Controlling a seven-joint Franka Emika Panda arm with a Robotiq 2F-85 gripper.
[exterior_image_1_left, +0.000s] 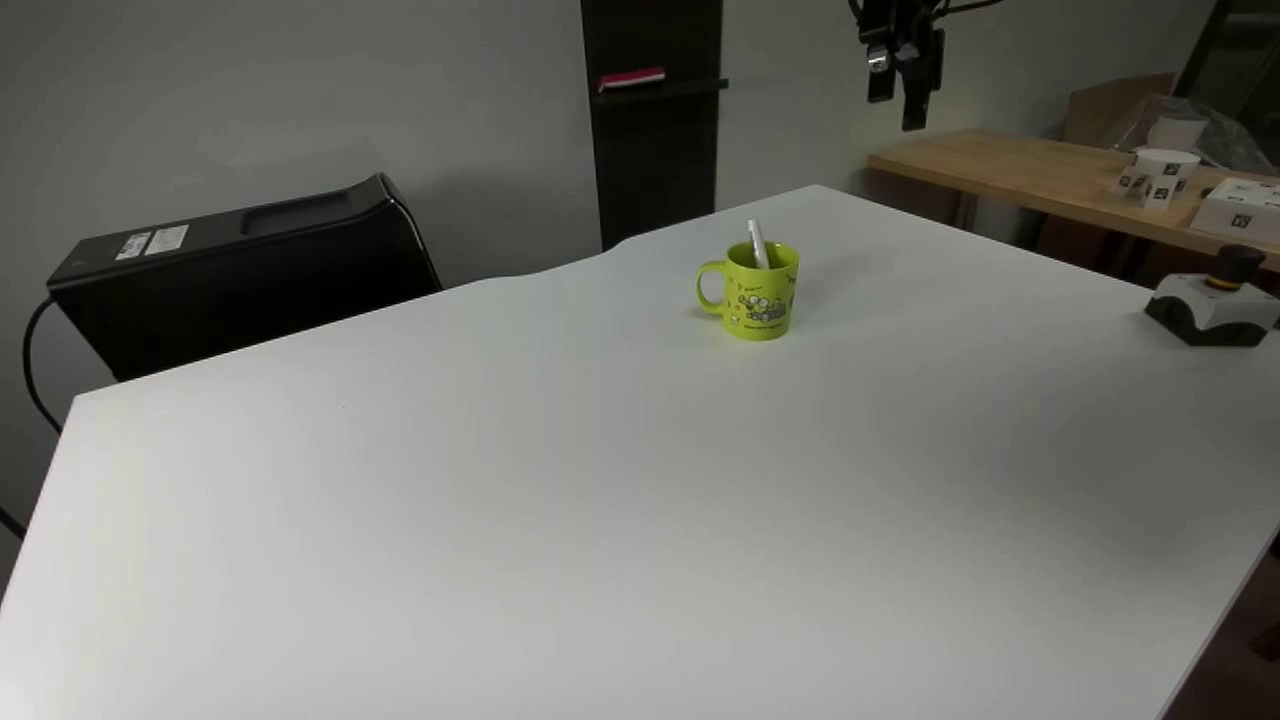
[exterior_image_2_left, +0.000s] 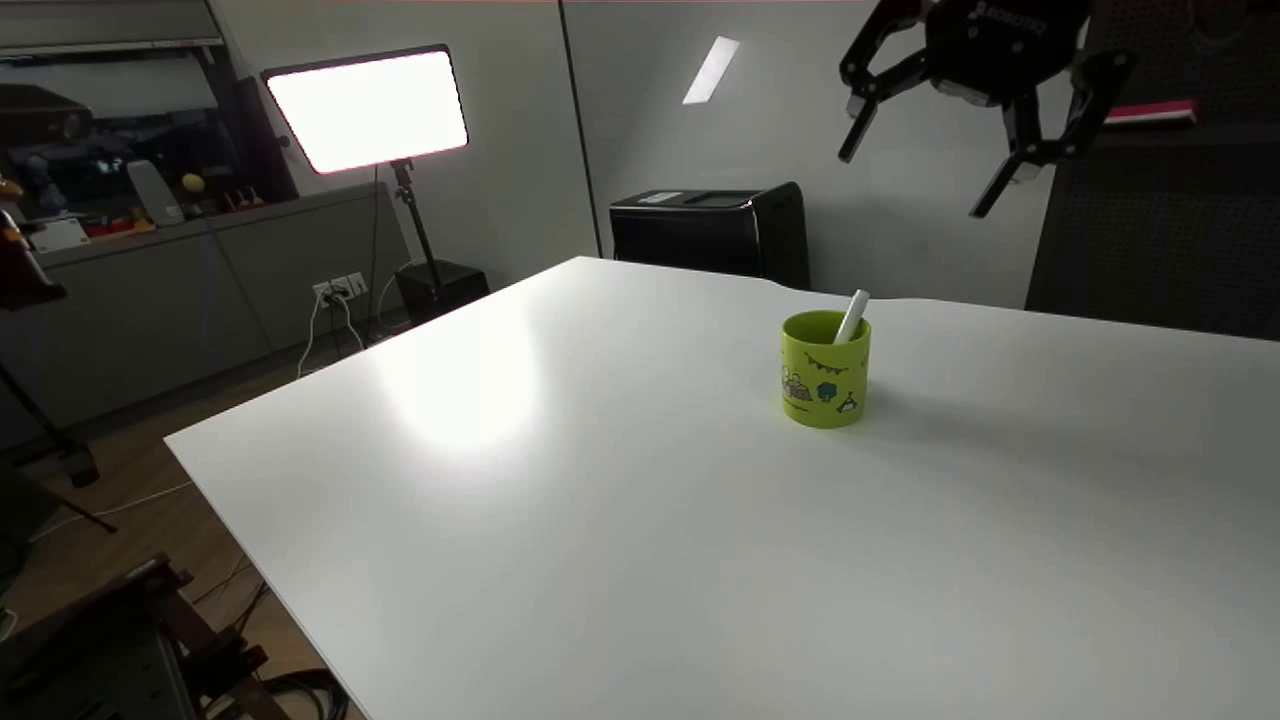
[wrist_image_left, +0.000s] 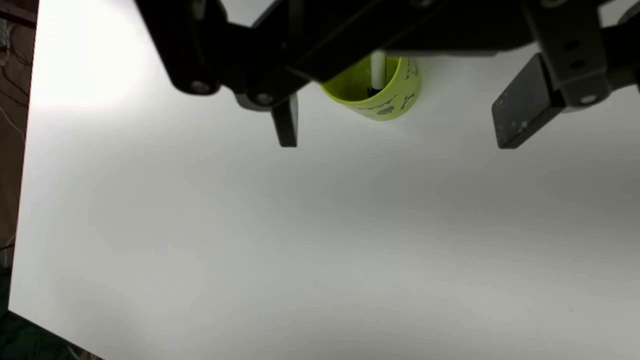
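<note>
A yellow-green mug (exterior_image_1_left: 759, 302) with printed drawings stands upright on the white table, its handle towards the left in the first exterior view. Leaning inside it is a white marker (exterior_image_2_left: 852, 317), its upper end sticking out above the rim. My gripper (exterior_image_2_left: 912, 186) hangs in the air well above the table, open and empty, touching neither mug nor marker. From the wrist, the mug (wrist_image_left: 390, 103) shows partly behind the dark finger linkage, and the marker (wrist_image_left: 378, 72) stands in it with its dark lower end visible.
Most of the white table (exterior_image_1_left: 480, 516) is bare. A white and black device with a dark knob (exterior_image_1_left: 1218, 300) sits at its right edge. Beyond the table are a black machine (exterior_image_1_left: 252, 270), a wooden bench (exterior_image_1_left: 1008, 174) and a bright lamp panel (exterior_image_2_left: 372, 108).
</note>
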